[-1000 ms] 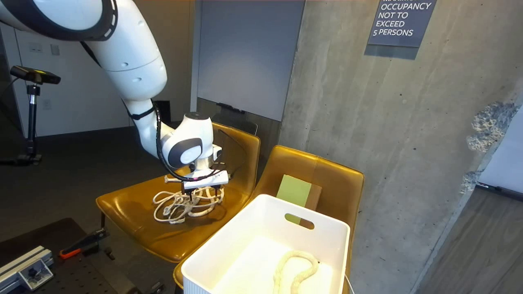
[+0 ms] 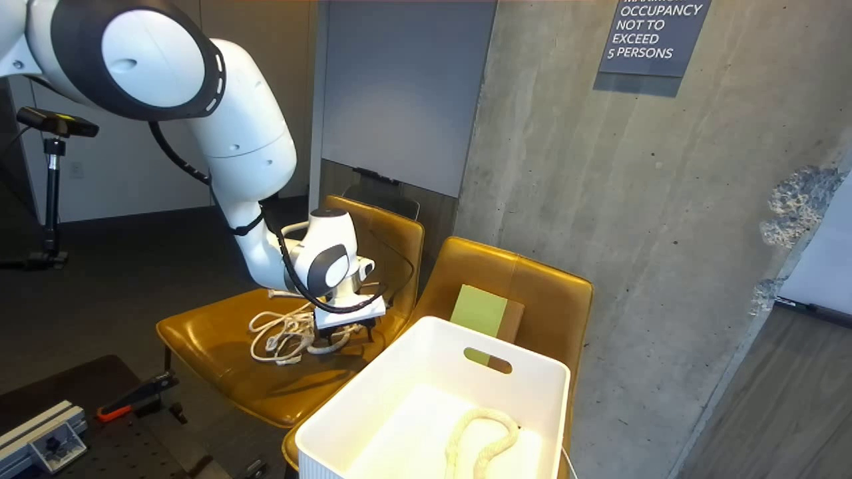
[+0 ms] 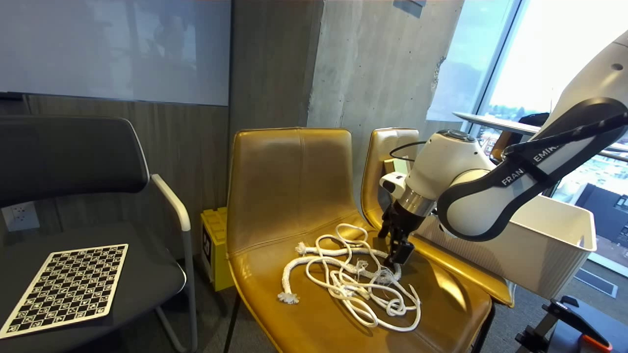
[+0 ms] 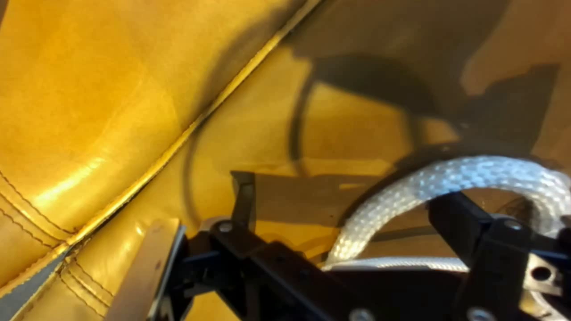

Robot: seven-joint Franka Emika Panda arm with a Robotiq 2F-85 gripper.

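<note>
Low over the seat of the tan chair, my gripper points down at the right side of a pile of white rope. In the wrist view the gripper is open, its two dark fingers wide apart. A thick braided rope loop curves from the space between them to the right finger, which overlaps it. Whether rope touches that finger cannot be told. Another piece of pale rope lies bent inside the white bin.
The bin sits on a second tan chair, with a green-and-brown board behind it. A black chair holding a checkered board stands to the left in the second exterior view. Clamps lie at lower left.
The arm has shifted right and slightly down in the first exterior view, toward the bin side of the rope pile. The rope in the bin has not moved.
</note>
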